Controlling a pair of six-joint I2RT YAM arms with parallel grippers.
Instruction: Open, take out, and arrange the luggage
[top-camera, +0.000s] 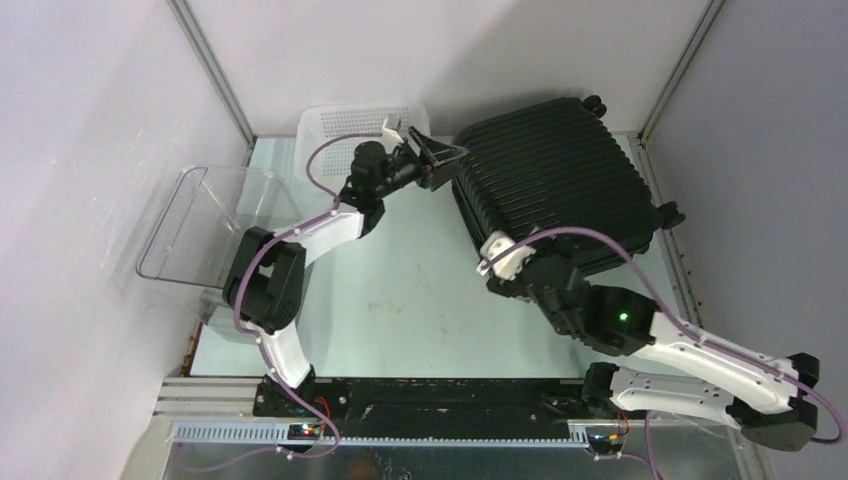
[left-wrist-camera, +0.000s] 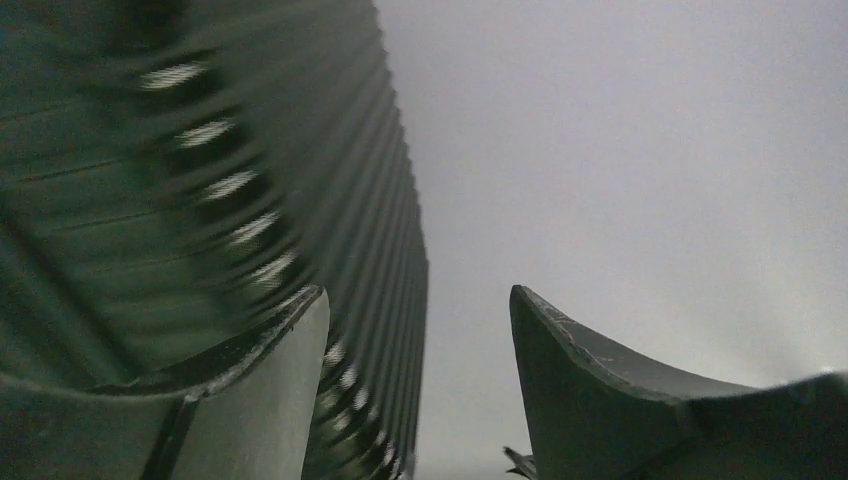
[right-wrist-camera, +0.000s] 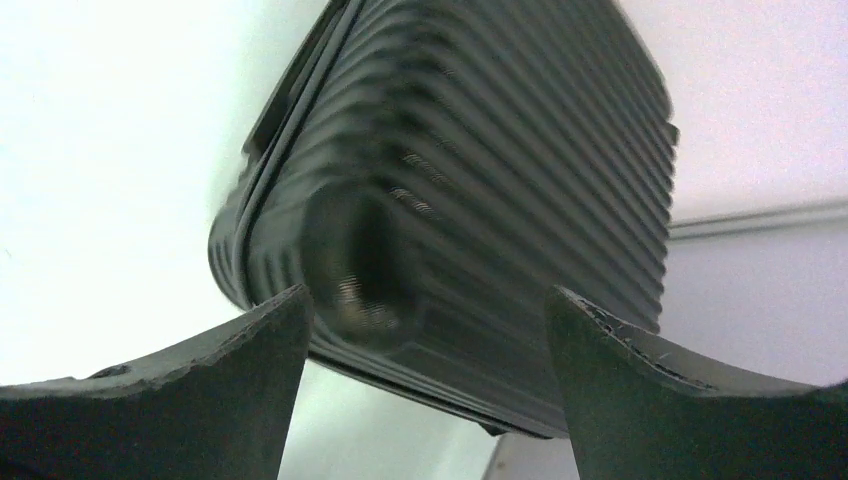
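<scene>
The black ribbed suitcase (top-camera: 560, 175) lies at the back right with its lid down; no gap into its inside shows from above. My left gripper (top-camera: 461, 164) is close to its left back corner. In the left wrist view the ribbed shell (left-wrist-camera: 375, 200) stands behind the parted fingers, and nothing is gripped. At the suitcase's front corner, my right gripper is open too, its fingers apart with the rounded corner (right-wrist-camera: 365, 260) beyond them. From above, the right arm hides that corner, and whether either gripper touches the shell cannot be told.
A white perforated basket (top-camera: 318, 150) stands at the back, left of the suitcase. A clear empty bin (top-camera: 165, 240) is at the far left. The white table (top-camera: 420, 310) is bare in the middle front. Walls close in behind and at the right.
</scene>
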